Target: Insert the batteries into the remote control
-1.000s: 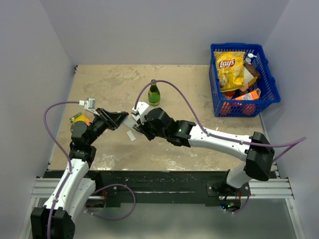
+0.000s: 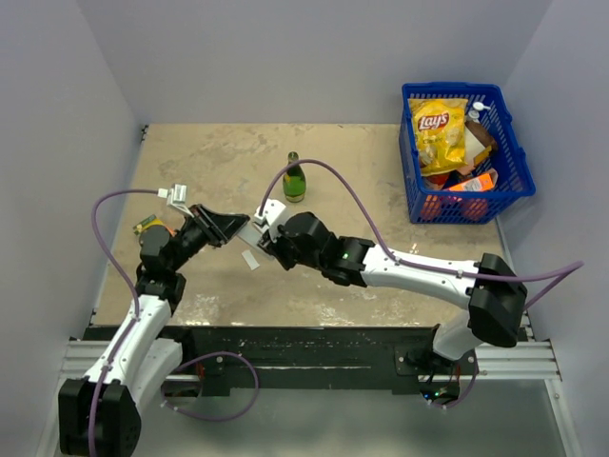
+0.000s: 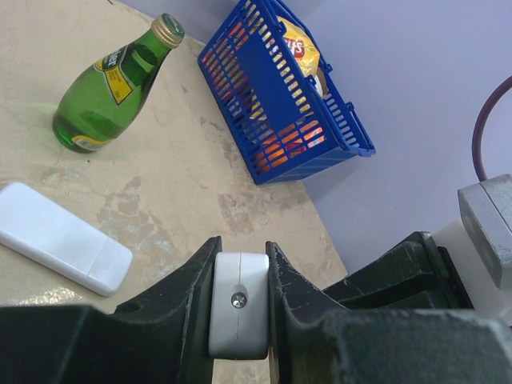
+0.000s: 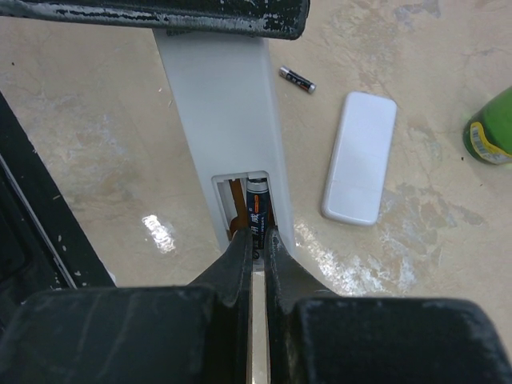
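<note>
The white remote (image 4: 220, 104) is held in the air by my left gripper, shut on its end. In the right wrist view its battery compartment faces up, with one black battery (image 4: 257, 208) in it beside an open slot. My right gripper has its fingertips together at that battery, at the compartment's lower end; how much it grips is partly hidden. A loose battery (image 4: 297, 79) and the white cover (image 4: 359, 158) lie apart on the table.
A green bottle (image 2: 294, 181) stands behind the grippers. A blue basket (image 2: 419, 190) with snacks is at the back right. Yellow items (image 2: 145, 225) sit partly hidden behind the left arm. The table's front is mostly clear.
Both arms have shifted very slightly in the top view, the left one a little to the right; the remote stays held between them.
</note>
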